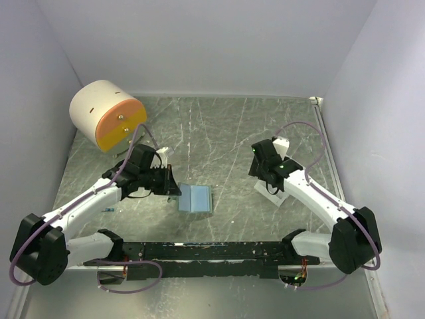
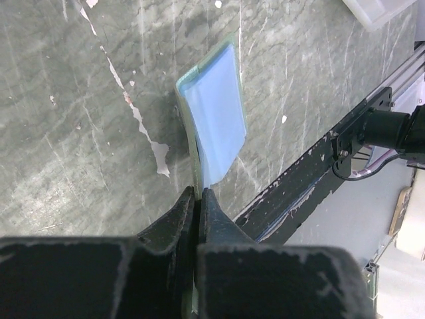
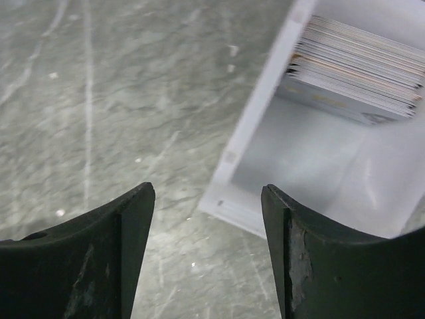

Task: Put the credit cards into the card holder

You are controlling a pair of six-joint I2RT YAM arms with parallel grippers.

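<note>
Lying unfolded on the table is the card holder, with light-blue inner panels. In the left wrist view, my left gripper is shut on the thin edge of the card holder. My right gripper hovers over the white box at the right, which it partly covers from above. From the right wrist, my gripper looks part open, with nothing between its fingers. A row of credit cards stands on edge at the far end of the white box.
A cream and orange drawer cabinet stands at the back left. A small blue item lies near the left edge. Bare table separates the card holder from the white box.
</note>
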